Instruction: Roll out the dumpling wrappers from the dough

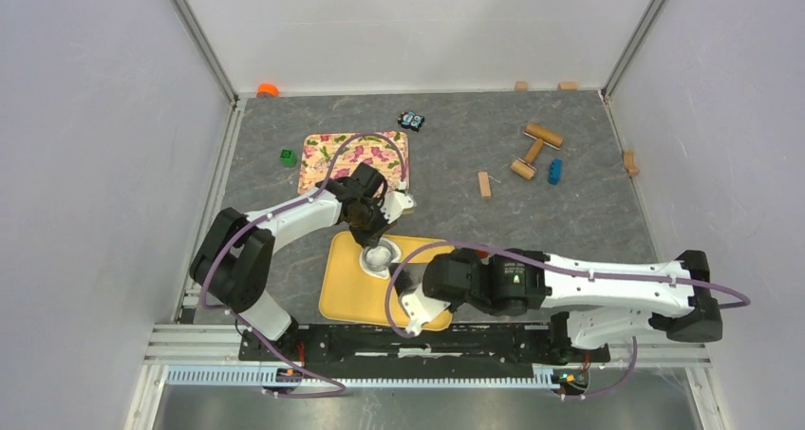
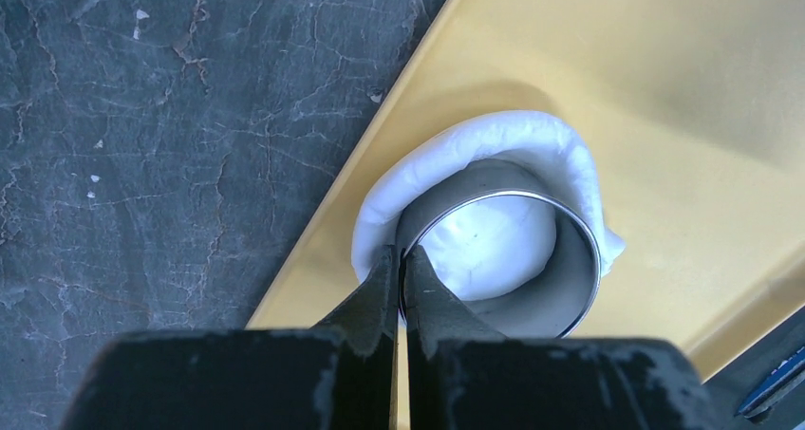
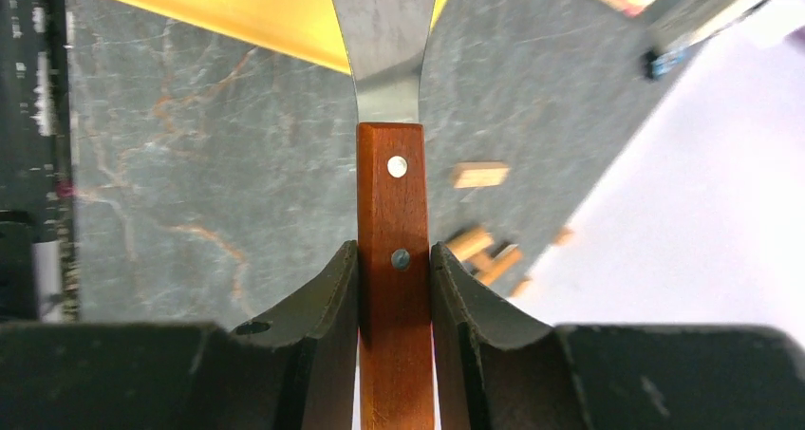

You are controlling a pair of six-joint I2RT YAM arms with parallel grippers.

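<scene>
In the left wrist view my left gripper is shut on the rim of a metal ring cutter (image 2: pixel 560 288), which sits on white dough (image 2: pixel 489 240) with a raised outer band, on the yellow tray (image 2: pixel 683 60). My right gripper holds a scraper by its wooden handle (image 3: pixel 389 345), its steel blade (image 3: pixel 380 41) pointing out over the yellow tray. In the top view that gripper is over the tray's right side, to the right of the ring.
Behind lie a floral board (image 1: pixel 318 150), a green cube (image 1: pixel 288 158), a wooden block (image 1: pixel 484 185), a wooden roller (image 1: pixel 541 136), a blue object (image 1: pixel 555 172) and a small dark item (image 1: pixel 411 121). The middle right of the table is clear.
</scene>
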